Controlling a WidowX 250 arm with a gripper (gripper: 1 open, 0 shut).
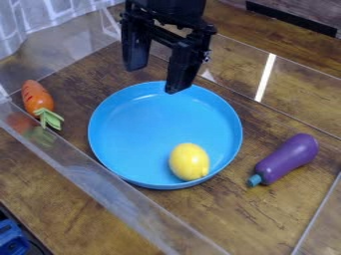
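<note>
The black gripper [158, 62] hangs open over the back of a blue plate [140, 134], its two fingers apart with nothing seen between them. A yellow lemon [188, 160] lies on the front right of the plate. An orange toy carrot [40, 101] with green leaves lies to the left of the plate, and a purple eggplant [286, 157] lies to the right of it.
The wooden surface [260, 110] is clear at the back right and front. A transparent wall [94, 193] crosses the lower left, and a blue object [11, 241] shows at the bottom left corner.
</note>
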